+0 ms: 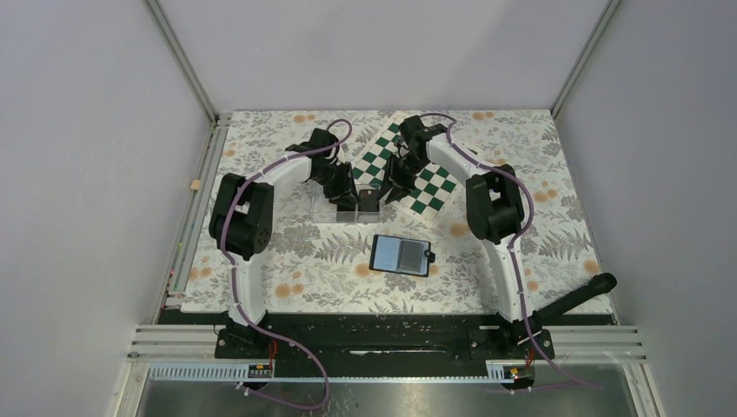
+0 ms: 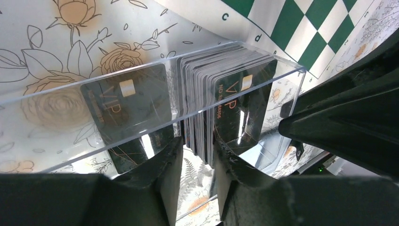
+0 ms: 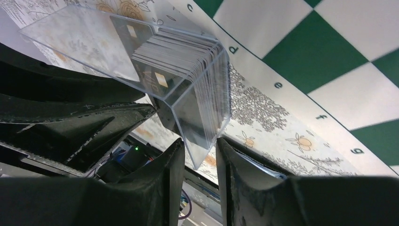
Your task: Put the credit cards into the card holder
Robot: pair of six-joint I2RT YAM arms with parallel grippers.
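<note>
A clear divided box [image 1: 323, 215] stands upright on the cloth, with black VIP cards [image 2: 237, 106] stacked flat, face up, in its right part and one dark card [image 2: 127, 99] in the part left of it. My left gripper is part open over the box, its fingertips on either side of the packed card edges. Around the box's right end wall, my right gripper stands part open, the wall's edge showing in the gap. Contact is unclear for both. In front lies what looks like the card holder [image 1: 386, 252], flat and open, black-edged with two pale panels.
A green-and-white checkered board [image 1: 428, 185] lies behind and right of the box. The two grippers are very close together above the box. Patterned cloth [image 1: 295, 278] at the front left is clear, as is the area right of the holder.
</note>
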